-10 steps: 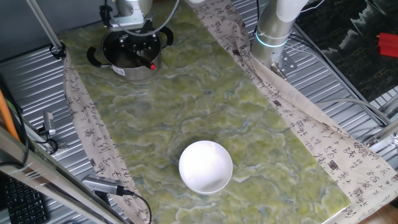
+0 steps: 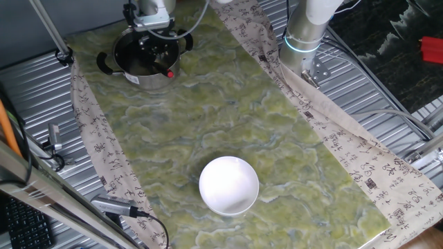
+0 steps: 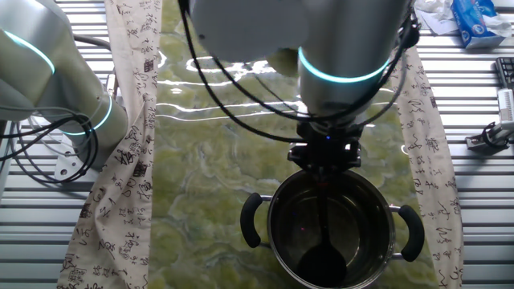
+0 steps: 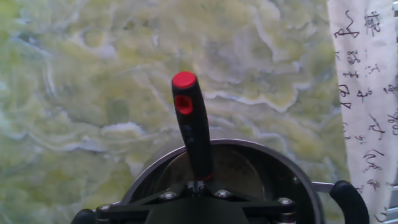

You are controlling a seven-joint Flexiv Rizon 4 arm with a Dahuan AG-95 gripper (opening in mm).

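A black ladle (image 4: 194,134) with a red-tipped handle stands leaning in the steel pot (image 2: 154,81), its handle rising past the rim. Its dark bowl rests at the pot's bottom in exterior view 2. Above the pot hangs my gripper (image 3: 325,156), its black finger parts spread wide to both sides and no grip on the ladle showing. The wrist view has only the upper part of the gripper along its bottom edge, which covers the handle's lower portion. A white bowl (image 2: 229,185), apparently empty, sits well away from the pot.
Between pot and bowl the green marbled tabletop (image 2: 201,117) is clear. The pot's black side handles (image 3: 411,233) stick out on both sides. A patterned cloth (image 2: 346,149) borders the table, and the base of my arm (image 2: 302,45) stands beyond it. A camera (image 2: 116,206) lies at the near left edge.
My gripper has shifted a little to the right over the pot in exterior view 1. The ladle, pot and white bowl have stayed where they were.
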